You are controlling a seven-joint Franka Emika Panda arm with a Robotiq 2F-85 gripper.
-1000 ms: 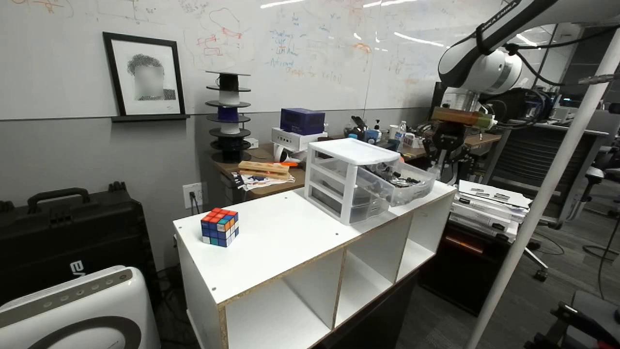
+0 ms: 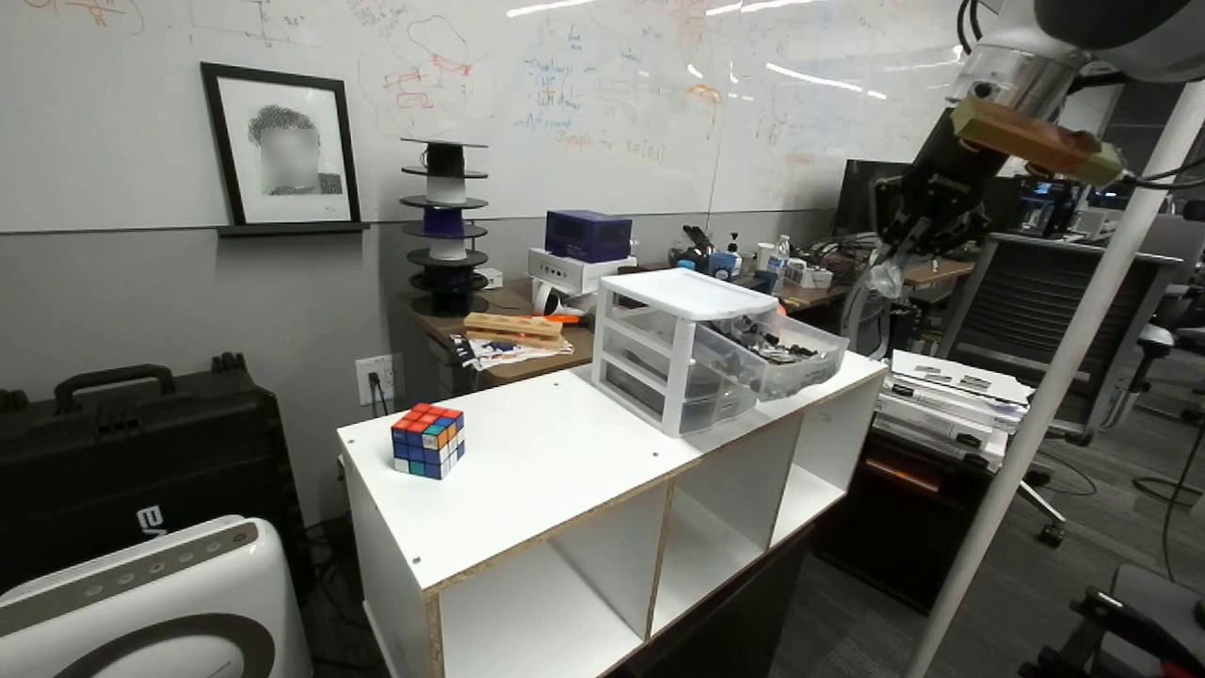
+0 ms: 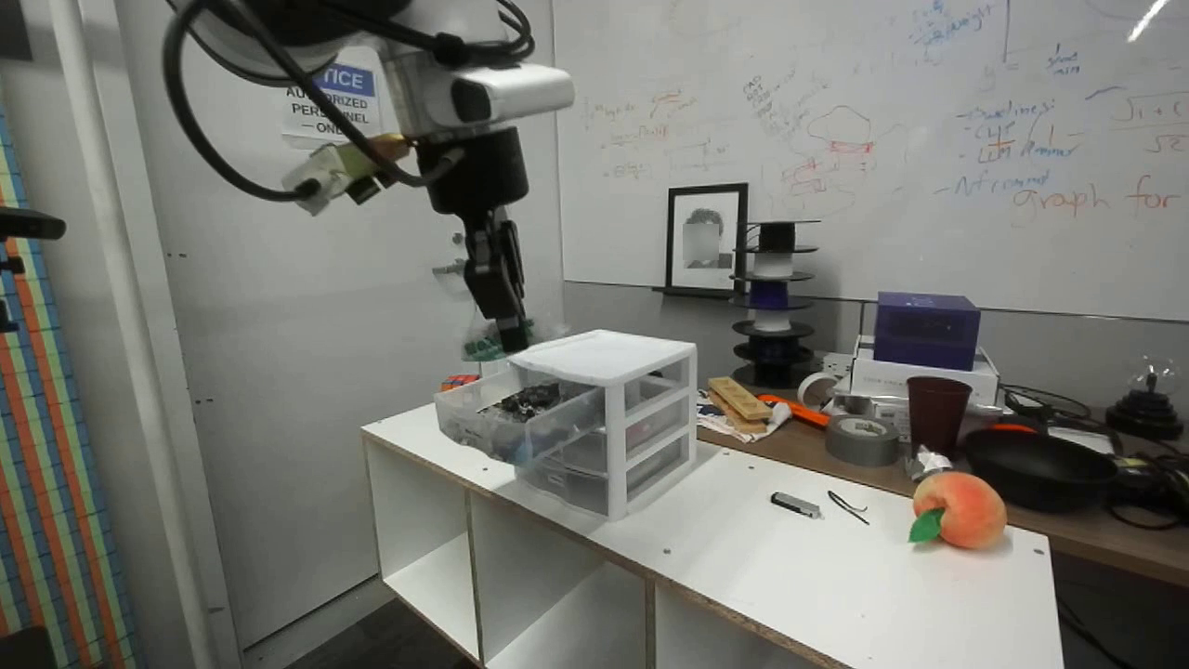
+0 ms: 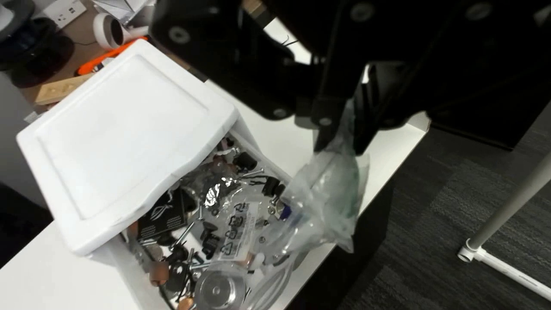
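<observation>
My gripper is shut on a clear plastic bag (image 4: 330, 193), which dangles from the fingertips with something pale green inside. In exterior view 1 the gripper (image 2: 898, 250) is raised to the right of the pulled-out drawer (image 2: 813, 367), and the bag (image 2: 887, 277) shows as a small crumpled shape under it. The drawer belongs to a small white-topped drawer unit (image 2: 689, 294). Screws, black parts and a labelled clear packet (image 4: 240, 230) fill the drawer. From the wrist, the bag overlaps the drawer's right side; its height above the drawer cannot be judged there.
The unit stands on a white shelf (image 2: 542, 463). A Rubik's cube (image 2: 429, 441) sits at one end; a peach (image 3: 960, 509) and a small grey stick (image 3: 796, 505) lie on the shelf too. A white pole (image 2: 1051, 395) stands at the right.
The arm has risen and moved right in exterior view 1, and the gripper is now tilted. The bag now hangs visibly in the air. Drawer unit and cube are unmoved.
</observation>
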